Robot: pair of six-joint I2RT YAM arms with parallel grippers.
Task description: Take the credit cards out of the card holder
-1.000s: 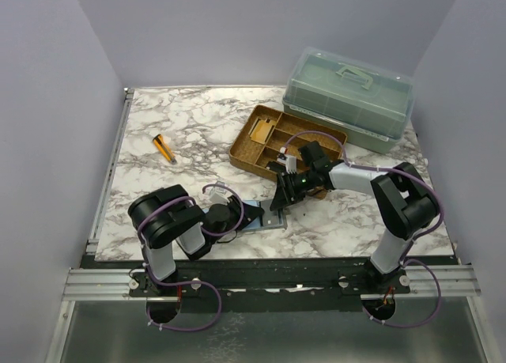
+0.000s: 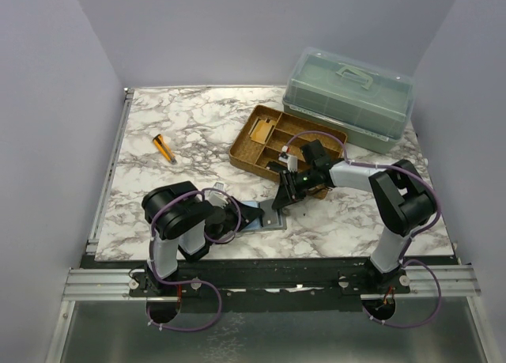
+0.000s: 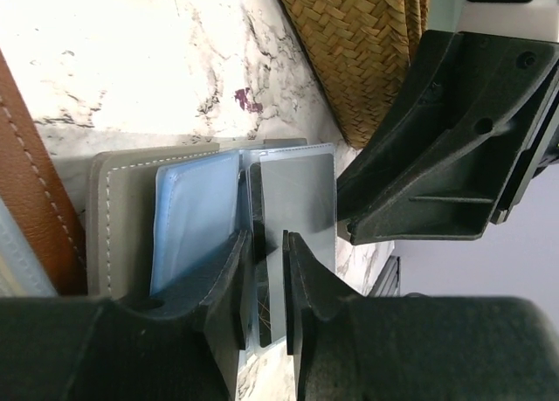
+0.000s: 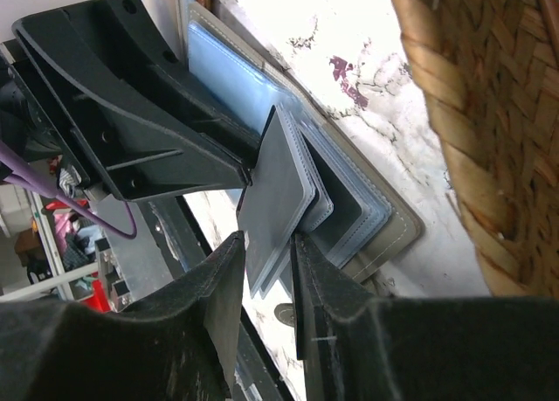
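Note:
An open card holder [image 2: 271, 214] with grey cover [image 3: 122, 217], blue sleeves [image 3: 192, 200] and clear pockets [image 4: 278, 191] lies near the table's front edge. My left gripper is at the pocket edges, fingers a little apart around a sleeve edge; whether it grips is unclear. My right gripper is on the holder's right end, fingers parted at the raised grey pocket flap; a firm hold cannot be told.
A woven divided basket [image 2: 251, 141] stands just behind the holder, with a clear green lidded box [image 2: 348, 94] beyond. A yellow cutter [image 2: 164, 148] lies left on open marble.
The left arm has shifted slightly to the right and toward the back at its elbow, its gripper staying at the holder. The right arm looks nearly unchanged.

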